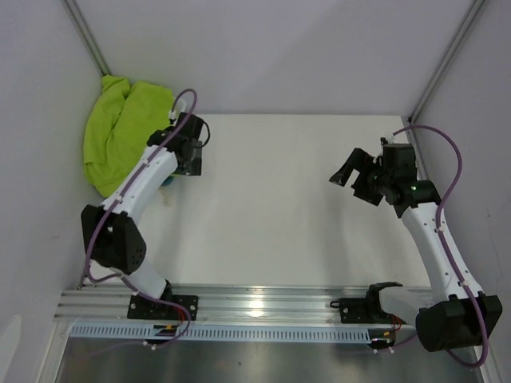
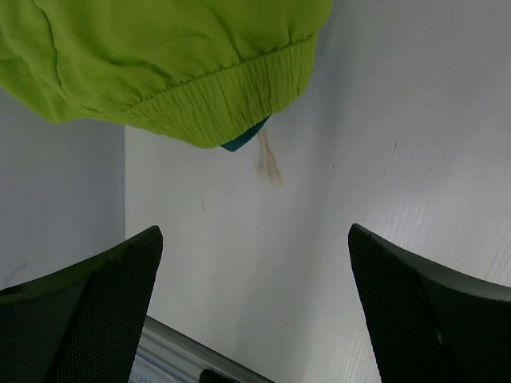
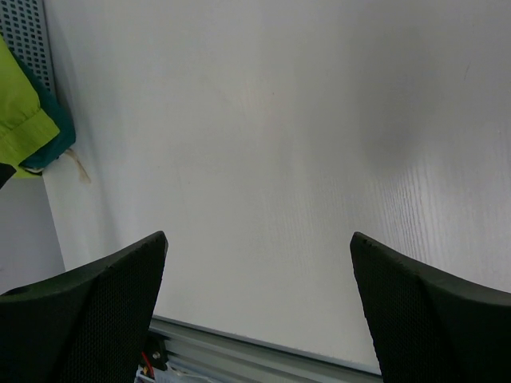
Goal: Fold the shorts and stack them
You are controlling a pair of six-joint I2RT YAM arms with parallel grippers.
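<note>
Lime-green shorts (image 1: 120, 136) lie heaped over a container at the back left of the table. Their gathered waistband or hem (image 2: 223, 100) shows in the left wrist view, with a bit of dark teal cloth (image 2: 243, 138) peeking out below. In the right wrist view, more teal cloth (image 3: 57, 144) sits under the green. My left gripper is open and empty, close by the right side of the heap; the arm covers part of it from above. Far to the right, my right gripper hangs open over bare table.
A grey perforated container wall (image 3: 30, 36) shows beside the cloth. A pale string (image 2: 270, 159) trails onto the table. The white tabletop (image 1: 263, 199) is clear across the middle. Walls stand left, right and behind; a metal rail (image 1: 255, 297) runs along the front.
</note>
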